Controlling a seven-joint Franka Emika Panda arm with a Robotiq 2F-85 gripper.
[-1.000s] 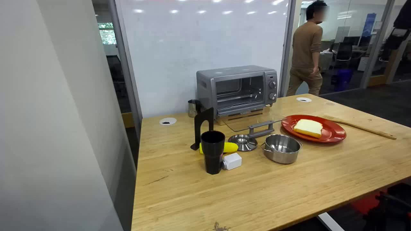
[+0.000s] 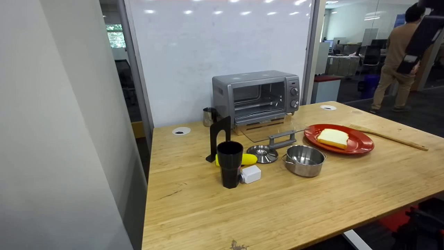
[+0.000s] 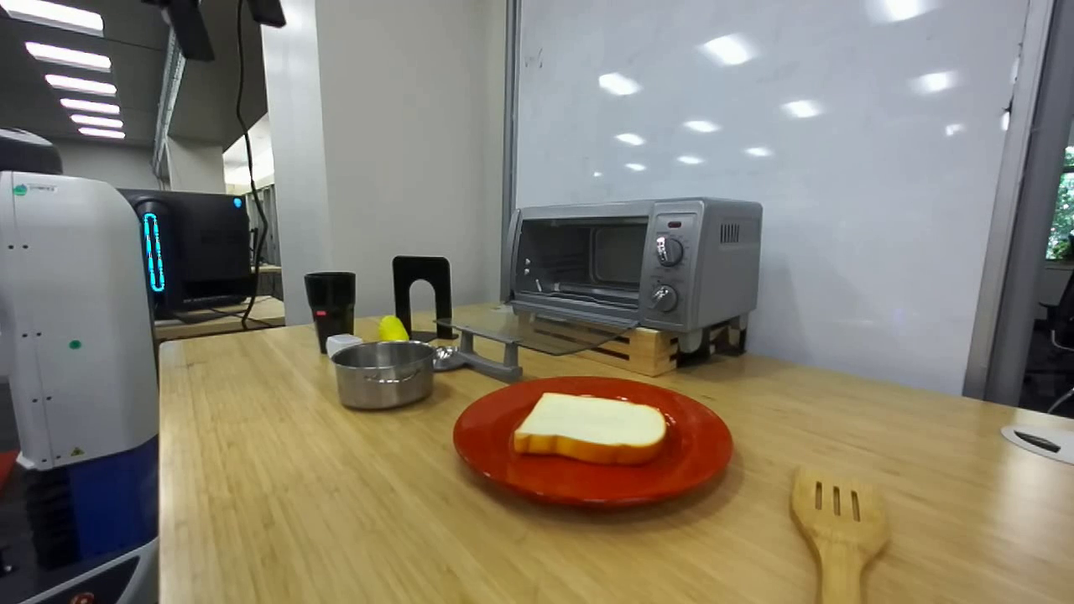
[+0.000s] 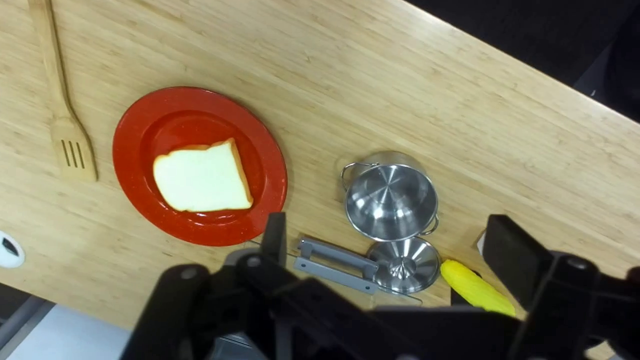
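In the wrist view my gripper stands open above the table, its two fingers wide apart and nothing held between them. Part of it also hangs high at the upper left of exterior view 2. Below are a steel pot (image 4: 393,204) and its lid (image 4: 408,267). A slice of bread (image 3: 594,423) lies on a red plate (image 3: 483,458). The toaster oven (image 2: 258,79) has its glass door lowered, with the grey door handle (image 2: 282,139) reaching out over the table between lid and plate.
A black cup (image 2: 230,162), white bottle (image 2: 252,174), yellow object (image 2: 249,159) and black bookend (image 2: 214,137) cluster left of the pot. A wooden spatula (image 2: 387,136) lies beyond the plate. A metal pitcher (image 2: 207,117) is beside the oven. The table's front is clear.
In exterior view 1, the dark arm part at the upper right has come further left and lower into view. A person in the background has walked right. The tabletop objects have not moved.
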